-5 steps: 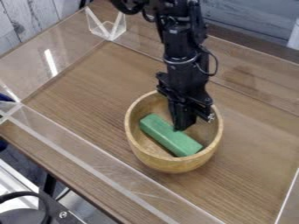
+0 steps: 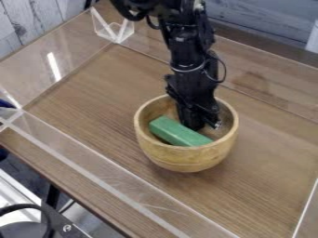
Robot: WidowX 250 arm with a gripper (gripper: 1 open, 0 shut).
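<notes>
A wooden bowl stands on the wooden table, with a green block lying inside it. My black gripper reaches down from the top into the back right of the bowl, behind the green block. Its fingertips are dark and partly hidden, so I cannot make out whether they are apart or together.
A clear plastic holder stands at the back left. The table is bare to the left and right of the bowl. Black cables show at the lower left corner.
The arm sits a little further left and lower in the bowl than before. The green block now lies higher in the view, nearer the bowl's back left.
</notes>
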